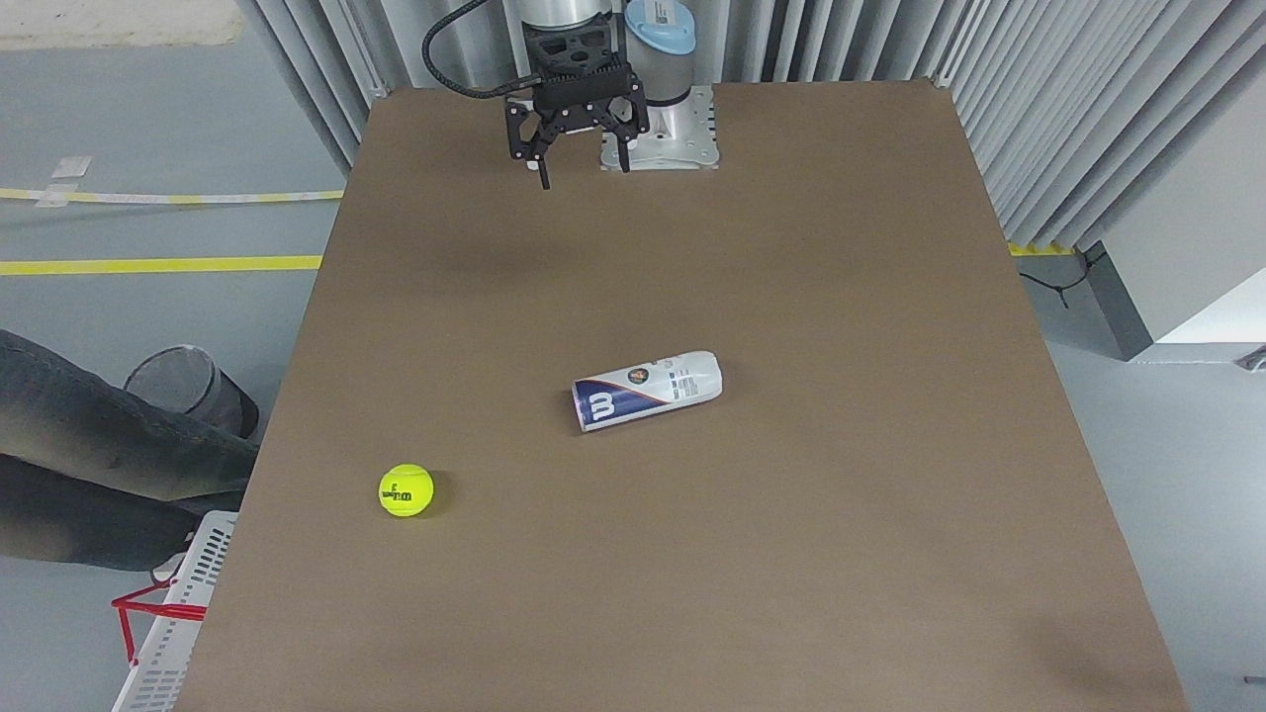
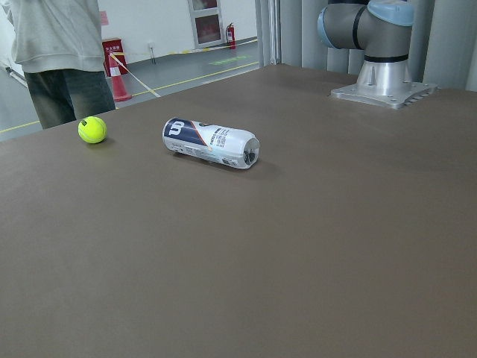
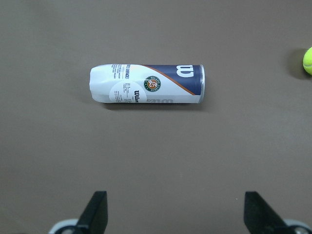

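A white and navy Wilson tube point(image 1: 647, 391) lies on its side mid-table, also seen in the left view point(image 2: 210, 142) and in the wrist view point(image 3: 147, 84). A yellow tennis ball point(image 1: 406, 490) rests on the table to its front left; in the wrist view the ball point(image 3: 307, 61) is cut at the right edge. My gripper point(image 1: 584, 172) is above the back of the table, far behind both objects. In the wrist view its two fingers point(image 3: 97, 212) stand wide apart with nothing between them.
The brown table point(image 1: 831, 522) is otherwise bare, with free room all around the tube. The arm's base point(image 1: 682, 136) sits at the back edge. A person's legs point(image 1: 107, 451) are beside the table's left side.
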